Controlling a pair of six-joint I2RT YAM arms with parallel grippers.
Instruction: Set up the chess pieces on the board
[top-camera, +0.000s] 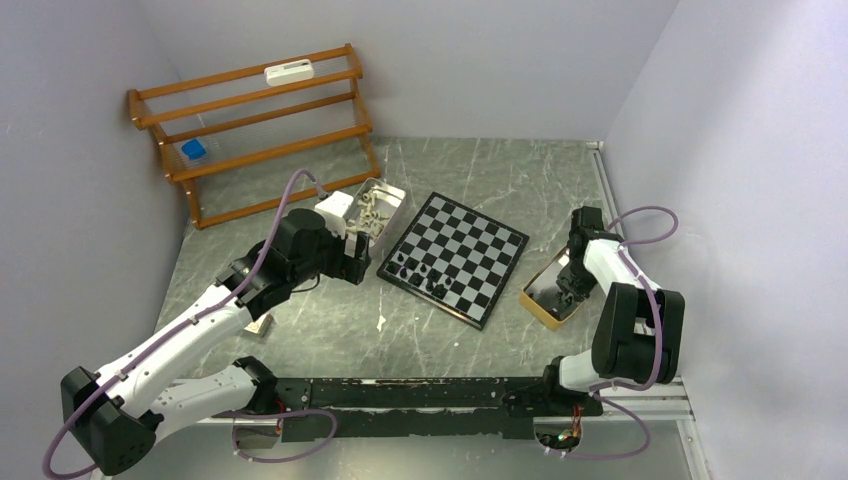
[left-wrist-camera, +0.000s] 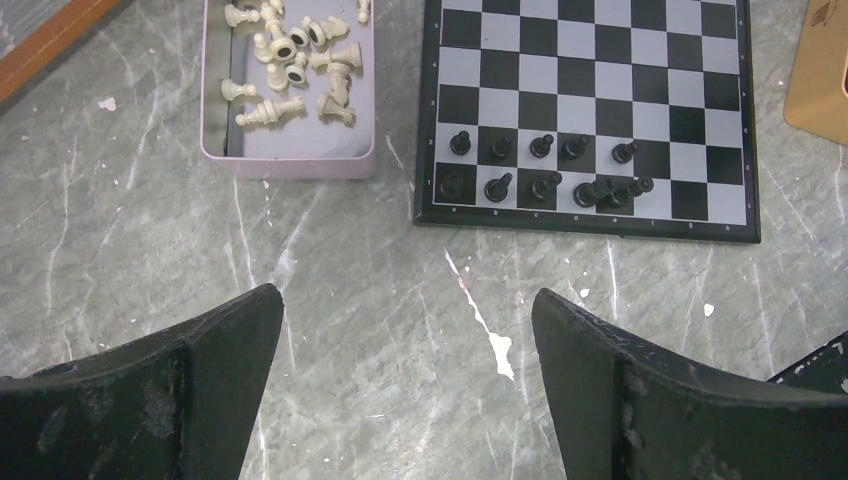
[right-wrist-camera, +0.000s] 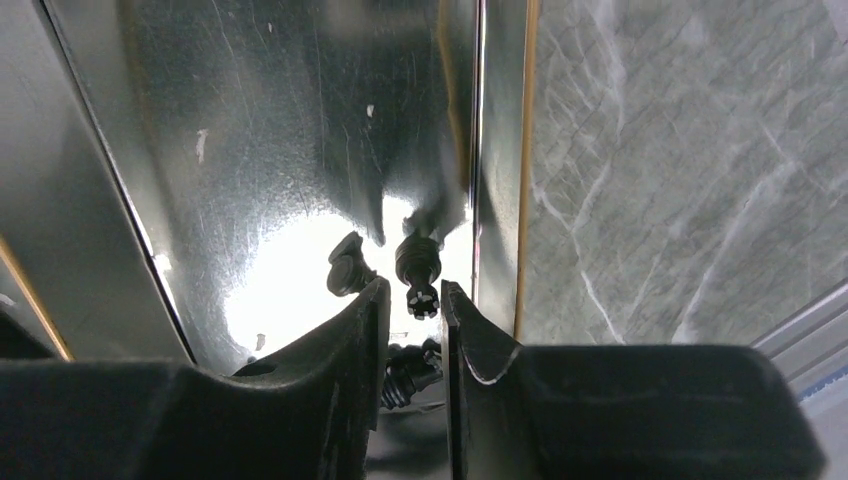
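The chessboard (top-camera: 453, 235) carries several black pieces on its near rows (left-wrist-camera: 542, 145). A pink-grey box (left-wrist-camera: 300, 158) of white pieces (left-wrist-camera: 268, 112) lies to its left. My left gripper stands open above bare table near that box, nothing between its fingers. In the yellow box (top-camera: 540, 312) on the right lie black pieces, seen in the right wrist view as an upright-looking piece (right-wrist-camera: 418, 262) and others (right-wrist-camera: 345, 270). My right gripper is low over this box, fingertips part open beside that piece; whether it touches it is unclear.
A wooden rack (top-camera: 250, 143) stands at the back left, walls enclose the table (top-camera: 480, 165), and the right arm is close to the right wall. The table is clear in front of and behind the board.
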